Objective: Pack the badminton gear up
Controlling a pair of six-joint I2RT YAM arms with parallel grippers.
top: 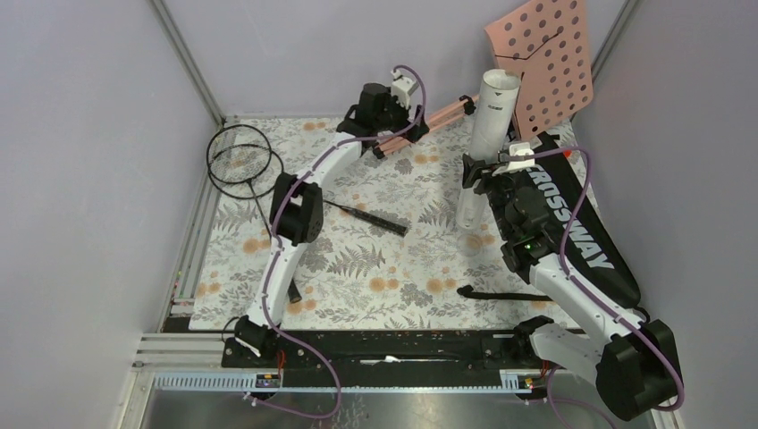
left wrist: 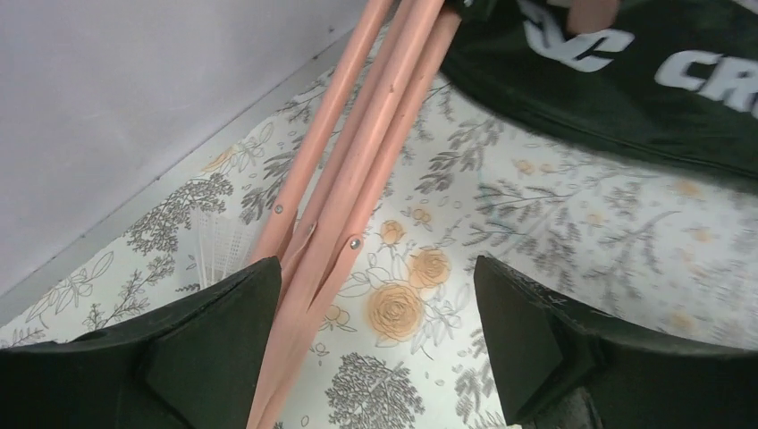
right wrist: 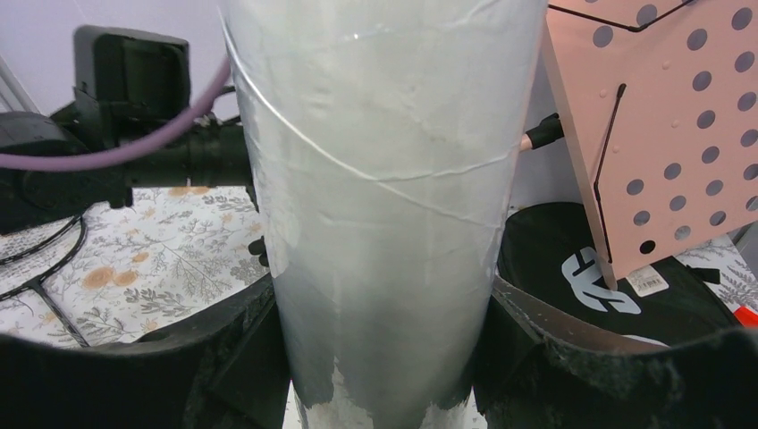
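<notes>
My right gripper (top: 476,170) is shut on a tall white-and-clear tube (top: 494,112), which fills the middle of the right wrist view. Whether its lower end touches the table I cannot tell. At the back, my left gripper (top: 418,127) stands open over a bundle of pink poles (top: 447,113). In the left wrist view the poles (left wrist: 357,170) pass close by the left finger (left wrist: 214,322), and that finger overlaps them; a wide gap parts them from the right finger. Two rackets (top: 244,163) lie at the left. A black bag (top: 585,223) with white lettering lies along the right.
A pink dotted panel (top: 550,63) stands at the back right over the bag's far end. One racket handle (top: 375,219) points to the table's middle. Near the front right lies a thin black stick (top: 505,294). The front middle is free.
</notes>
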